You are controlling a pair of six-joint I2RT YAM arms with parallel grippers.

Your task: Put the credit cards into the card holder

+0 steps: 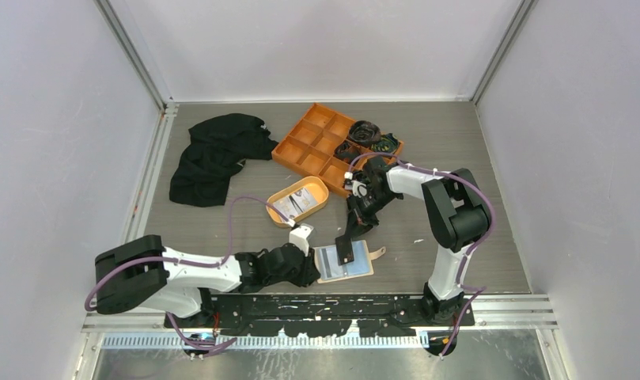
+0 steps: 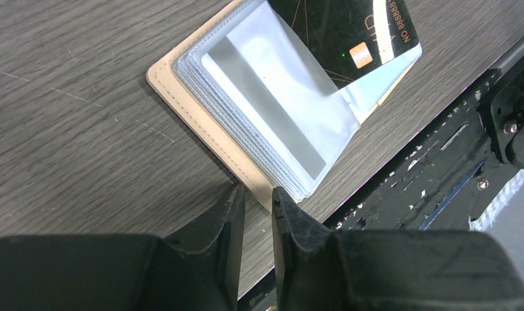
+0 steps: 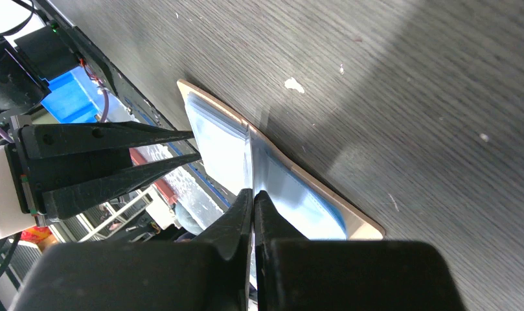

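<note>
The card holder (image 1: pixel 328 265) lies open on the table near the front edge, its clear sleeves over a tan backing (image 2: pixel 175 84). My left gripper is shut at the holder's left end, against its tan edge; whether it pinches that edge is hard to see. My right gripper is shut on a black credit card (image 2: pixel 343 39), held edge-on over the sleeves. Whether the card's lower edge is inside a sleeve is unclear.
A yellow tray (image 1: pixel 319 189) with cards stands behind the holder. An orange organiser (image 1: pixel 308 134) with coiled items is at the back, a dark cloth (image 1: pixel 213 158) at back left. The table's right side is mostly clear.
</note>
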